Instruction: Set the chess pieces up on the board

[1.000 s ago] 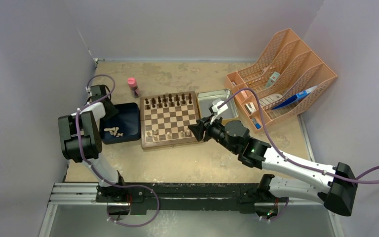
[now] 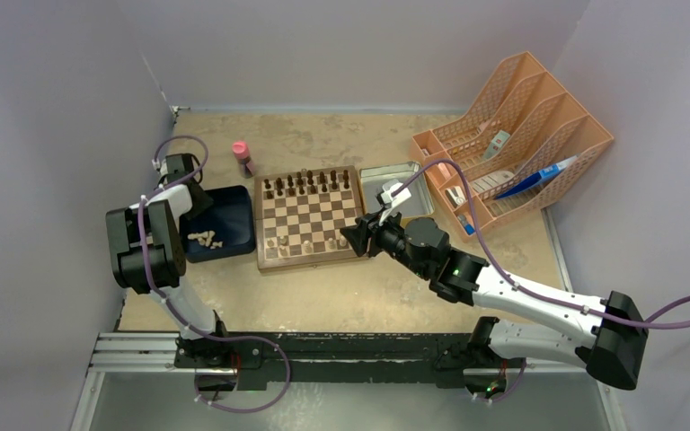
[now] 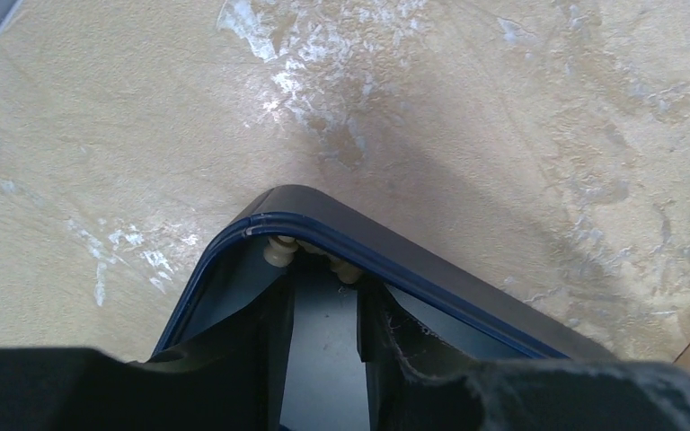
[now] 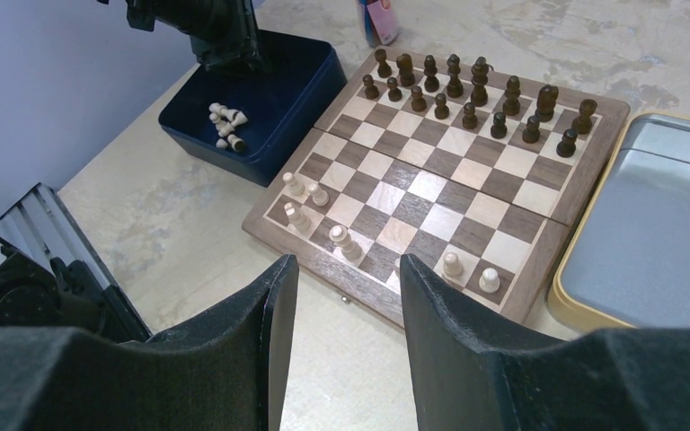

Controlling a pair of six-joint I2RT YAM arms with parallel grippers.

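The chessboard (image 2: 310, 217) has dark pieces (image 4: 454, 81) standing in rows at the back and several white pieces (image 4: 344, 241) standing on the near side. More white pieces (image 4: 228, 121) lie in the dark blue bin (image 2: 234, 242) left of the board. My left gripper is low in a corner of that bin, fingers apart, just short of white pieces (image 3: 278, 253) partly hidden under the rim; nothing shows between its fingers. My right gripper hangs at the board's right near side, open and empty, with white pieces beyond its fingertips.
A metal tray (image 4: 647, 224) sits right of the board, an orange organizer (image 2: 512, 144) to the right of it. A pink-capped bottle (image 2: 241, 153) stands behind the bin. Bare table lies in front of the board and along the back.
The right arm has shifted very slightly leftward since about a second ago. The left arm looks unchanged in the top view.
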